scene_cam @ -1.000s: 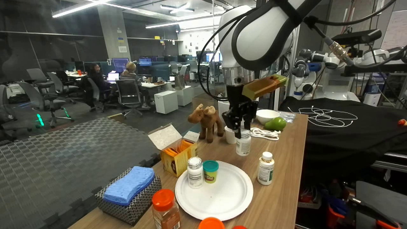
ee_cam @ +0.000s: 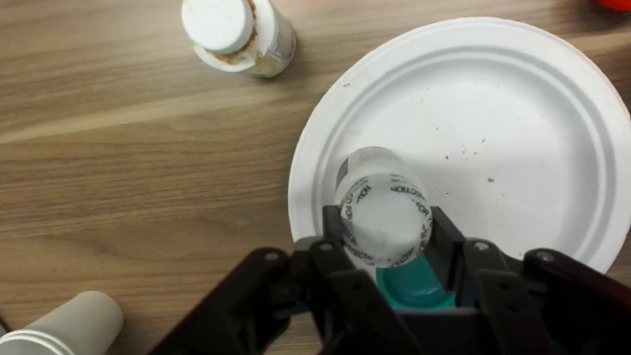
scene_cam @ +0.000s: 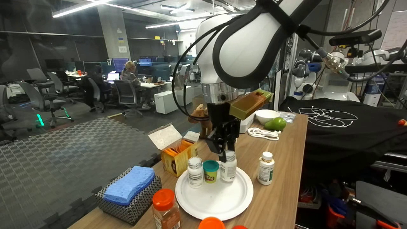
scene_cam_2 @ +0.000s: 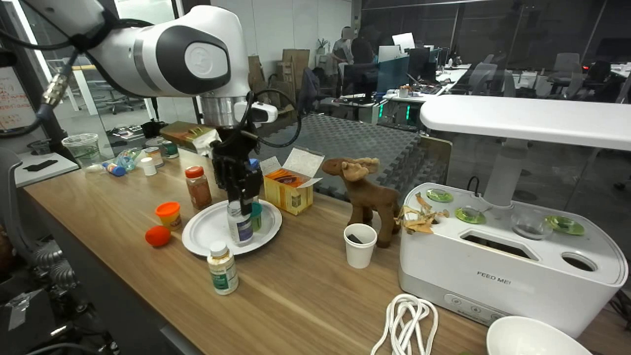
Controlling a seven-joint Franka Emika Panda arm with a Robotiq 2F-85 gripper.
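A white bottle with a sealed, printed top (ee_cam: 387, 222) is between my fingers, and my gripper is shut on it. In exterior view 1 the same bottle (scene_cam: 229, 170) is upright over the far right part of the white plate (scene_cam: 213, 208); whether its base touches the plate, I cannot tell. Beside it on the plate are a teal-lidded Play-Doh tub (scene_cam: 210, 173) and another white bottle (scene_cam: 195, 175). In the wrist view the teal lid (ee_cam: 414, 284) is partly covered by the held bottle and fingers.
A white-capped bottle (scene_cam: 266, 170) stands off the plate on the table. Around the plate are a tea box (scene_cam: 179, 158), a red-lidded jar (scene_cam: 166, 213), an orange-lidded tub (scene_cam_2: 169, 214) and a red ball (scene_cam_2: 157, 235). Nearer the planter (scene_cam_2: 514, 272) stands a paper cup (scene_cam_2: 359, 248). The plate's front is bare.
The gripper and its bottle have moved from the table beyond the plate, near the paper cup, to over the plate beside the teal-lidded tub. The objects on the plate have stayed put.
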